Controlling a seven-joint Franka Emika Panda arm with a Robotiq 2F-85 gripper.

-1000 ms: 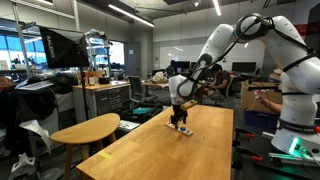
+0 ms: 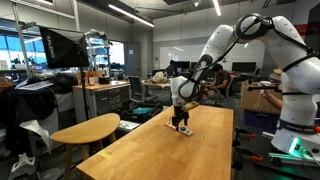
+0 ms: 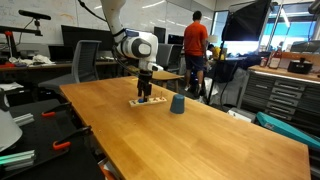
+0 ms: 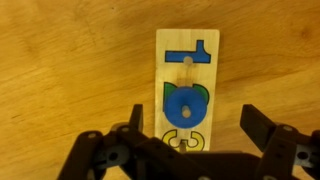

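On the wooden table lies a small pale wooden board [image 4: 200, 72] marked with a blue 1, a green 2 and a yellow 3. A blue round piece [image 4: 186, 107] sits over its middle, covering most of the 2, with a small wooden knob at its centre. Pale pegs stand at the 1 and the 3. My gripper is open just above the board, one dark finger on each side of the blue piece and neither touching it in the wrist view. From the second exterior view, the gripper [image 3: 142, 97] is low over the board [image 3: 148, 105].
A dark blue cup [image 3: 178, 104] stands on the table [image 3: 220, 145] not far from the board. Much of the tabletop is bare. A person in a red shirt [image 3: 199, 35] is behind the table.
My gripper is slightly lower over the board than about a second ago. The board looks unmoved.
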